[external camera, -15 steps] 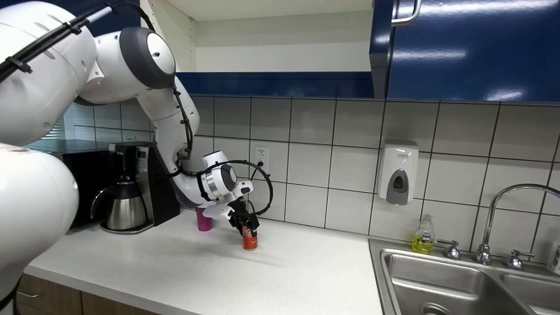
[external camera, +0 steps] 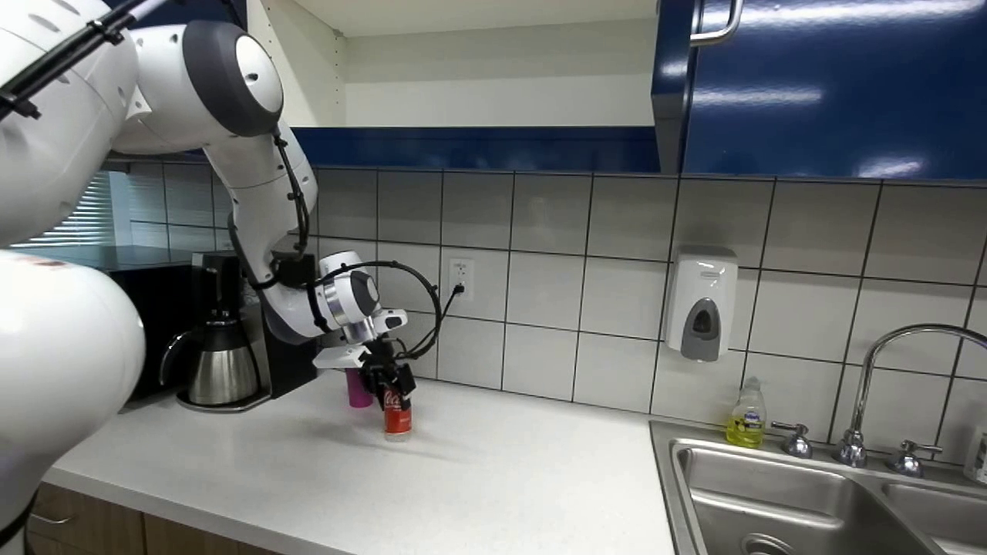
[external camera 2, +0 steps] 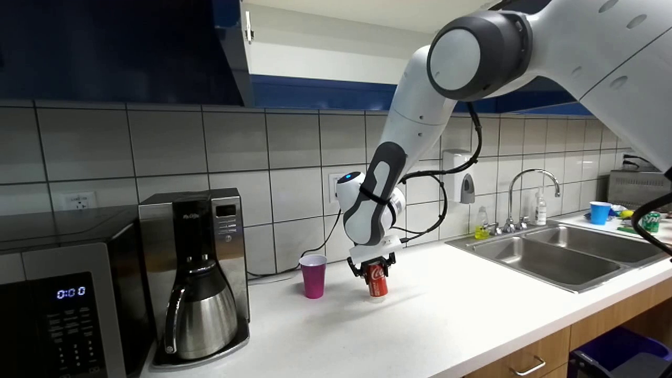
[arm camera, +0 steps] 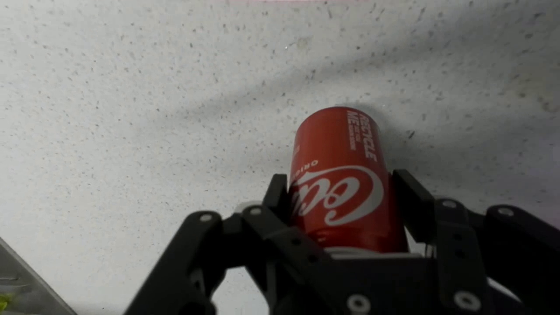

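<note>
My gripper is shut on a red Coca-Cola can (arm camera: 336, 136), with one black finger against each side. In exterior view 1 the can (external camera: 398, 419) is upright, low over the white counter; whether its base touches the surface is hard to tell. A pink cup (external camera 2: 313, 277) stands on the counter to the left of the can (external camera 2: 377, 281) in exterior view 2, a short gap away. From exterior view 1 the cup (external camera: 358, 390) is partly covered by my gripper (external camera: 393, 393).
A coffee maker (external camera 2: 242, 321) and a microwave (external camera 2: 101, 252) stand left of the cup. Toward the right lie a soap bottle (external camera: 746, 416) and a steel sink (external camera: 680, 499). The counter's middle (external camera: 527, 462) is clear. Above is an open cabinet shelf (external camera: 500, 83).
The arm has moved left in exterior view 1, bringing the can with it closer to the pink cup. The grip on the can looks the same, and the cup has stayed put.
</note>
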